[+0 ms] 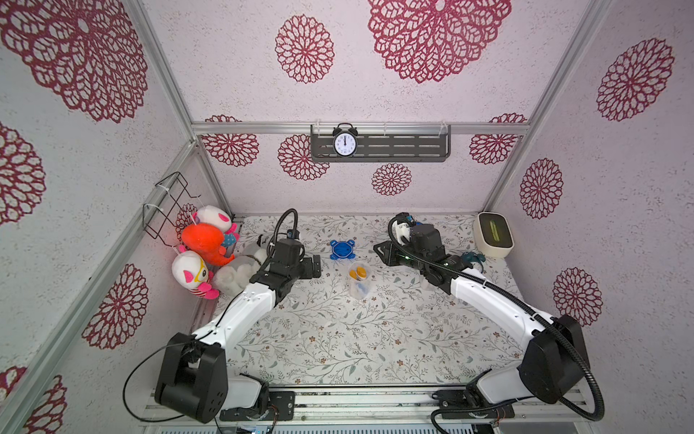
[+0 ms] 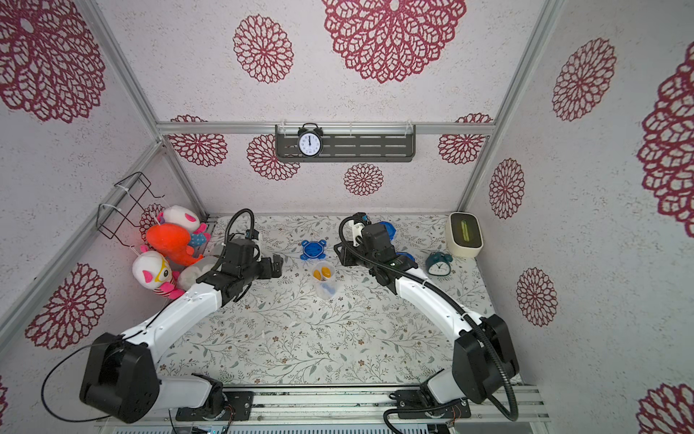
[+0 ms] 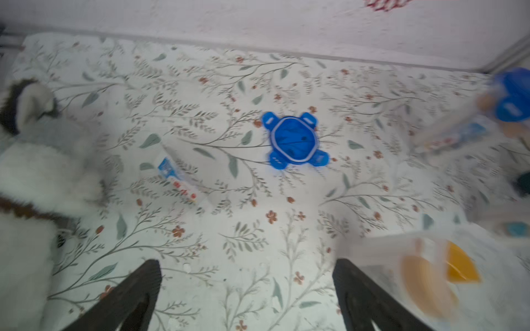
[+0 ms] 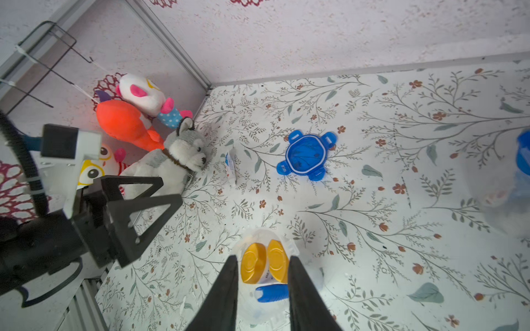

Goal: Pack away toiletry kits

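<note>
My left gripper stands open over bare cloth, its fingers [image 3: 132,292] wide apart. My right gripper is part open; a clear container [image 4: 254,311] shows through the gap, with no sign of anything gripped. That container, also in the top left view [image 1: 360,290], holds two orange-capped items [image 4: 253,262] and a blue one [image 4: 271,293]. Behind it a blue lid [image 4: 305,155] with four tabs lies flat on the cloth. A small white-and-blue tube rests left of the lid; in the left wrist view the tube [image 3: 177,179] is blurred.
Plush toys [image 1: 206,242] crowd the left side. Another clear container with a blue lid [image 3: 513,91] stands at the back right, near a teal clock [image 2: 438,263] and a white-rimmed box [image 2: 464,234]. The front of the table is clear.
</note>
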